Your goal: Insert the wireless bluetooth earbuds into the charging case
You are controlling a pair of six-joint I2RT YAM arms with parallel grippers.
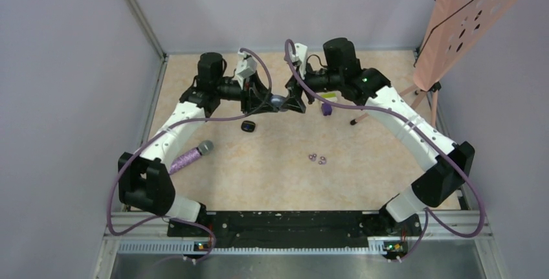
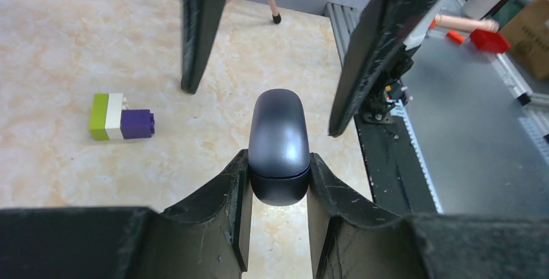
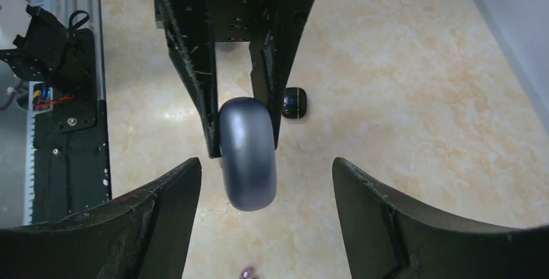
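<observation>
My left gripper is shut on the charging case (image 2: pixel 279 133), a smooth dark blue-grey pod held up above the table. A seam runs across it near my fingers, and its lid looks closed. Facing it, my right gripper stands open. Its two fingers flank the case (image 3: pixel 248 156) with a gap on each side, touching nothing that I can see. On the table's middle, several small shiny purple pieces (image 1: pixel 313 157) lie in two little groups, likely the earbuds; they are too small to be sure.
A small black box (image 1: pixel 248 125) lies below the left arm, with a glittery purple microphone (image 1: pixel 191 156) farther left. Green, white and purple blocks (image 2: pixel 123 117) sit under the right arm. A pink stand (image 1: pixel 434 65) rises at the right. The table's front centre is clear.
</observation>
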